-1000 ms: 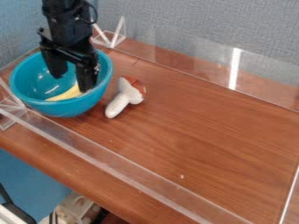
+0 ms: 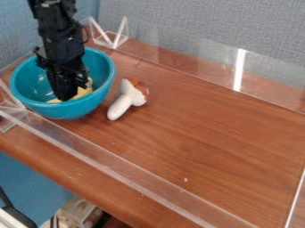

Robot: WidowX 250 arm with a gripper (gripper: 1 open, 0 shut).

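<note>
My black gripper (image 2: 67, 75) reaches down into a teal plastic bowl (image 2: 89, 100) at the left of the table. A yellow object (image 2: 81, 91) lies in the bowl at the fingertips, mostly hidden by the gripper; the fingers look closed around it, though their grip is hard to see. A white toy (image 2: 123, 104) with a red-and-white top lies on the table just right of the bowl.
The wooden table (image 2: 215, 142) is clear across its middle and right. Transparent rails run along its back and front-left edges, with white brackets near the left corners. A grey wall stands behind.
The gripper has moved left within the bowl and its fingers have drawn closer together over the yellow object. The white toy has not moved.
</note>
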